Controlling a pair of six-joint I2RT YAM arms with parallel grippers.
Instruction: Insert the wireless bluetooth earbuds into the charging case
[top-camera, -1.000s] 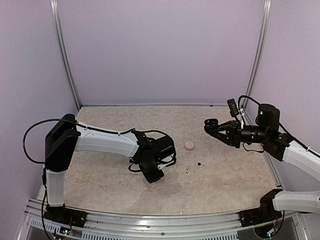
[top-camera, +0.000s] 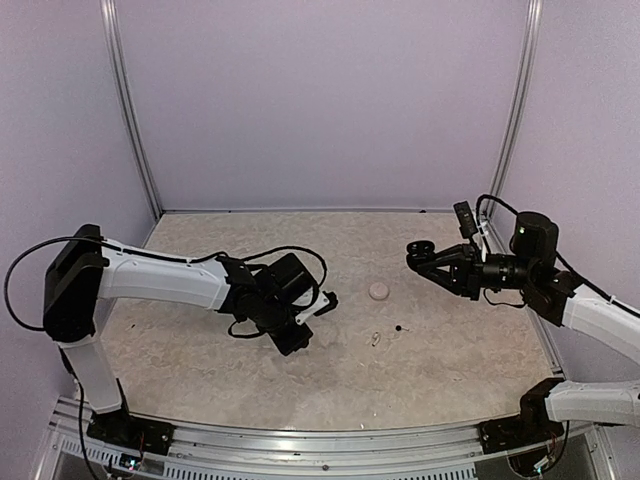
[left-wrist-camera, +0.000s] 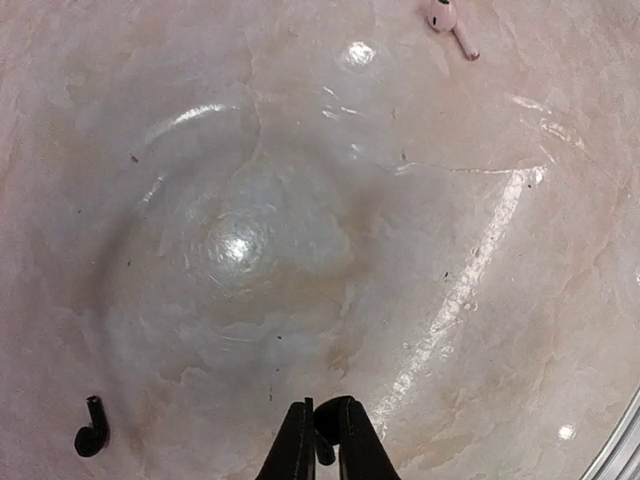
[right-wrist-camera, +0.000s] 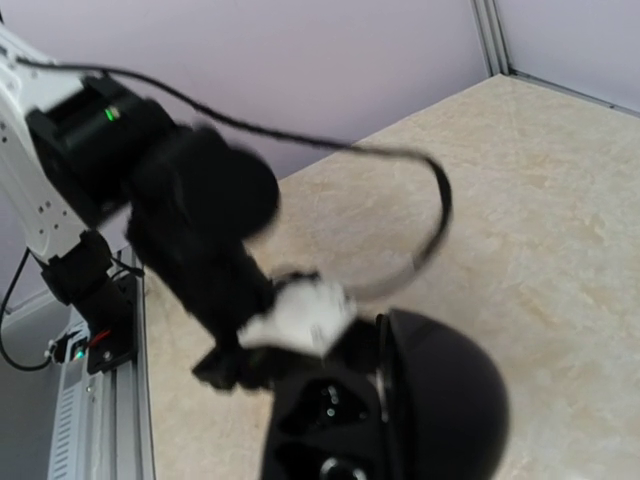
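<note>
In the left wrist view, my left gripper is shut on a small black earbud (left-wrist-camera: 326, 452), its short stem pointing toward the bottom edge. A second black earbud (left-wrist-camera: 92, 430) lies loose on the table at the lower left of that view. My right gripper (top-camera: 430, 268) is shut on the black charging case (top-camera: 420, 248), held up over the table's right side. Seen from the right wrist, this case (right-wrist-camera: 330, 415) has its rounded lid (right-wrist-camera: 450, 400) standing open and its wells showing. From above, the left fingertips are hidden by the arm.
A pink earbud (left-wrist-camera: 442, 16) lies at the top of the left wrist view. On the table in the top view are a round pink case (top-camera: 379, 291) and a loose black earbud (top-camera: 400, 328). The back of the table (top-camera: 330, 235) is clear.
The right arm and the case stay almost still.
</note>
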